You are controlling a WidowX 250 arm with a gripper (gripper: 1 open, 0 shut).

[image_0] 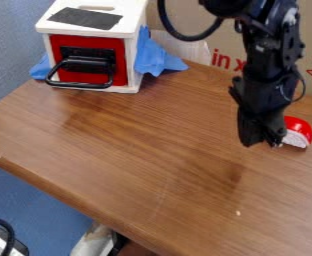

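The black arm reaches down from the top right, its gripper (pixel 262 128) low over the wooden table (pixel 132 170), just left of a red and white object (pixel 295 133). The gripper partly covers that object. Whether the fingers are open or shut is not clear.
A white toy oven (pixel 92 30) with a red door and black handle stands at the back left on a blue cloth (pixel 159 57). A cardboard panel stands behind. The table's middle and front are clear; its left edge runs diagonally.
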